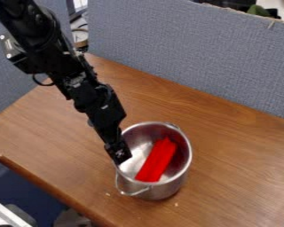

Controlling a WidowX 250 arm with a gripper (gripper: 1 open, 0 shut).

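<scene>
A steel pot (170,180) with a wire handle stands on the wooden table near the front centre. Inside it lies a red elongated object (158,160), slanting from upper right to lower left. The black arm reaches in from the upper left, its gripper (118,144) low at the pot's left rim, fingers pointing down. The red object sits to the right of the fingers, apart from them.
Bare table (233,151) spreads right of the pot and to the left of the arm. Grey padded walls (192,44) border the back and left. The table's front-left edge drops to a dark floor.
</scene>
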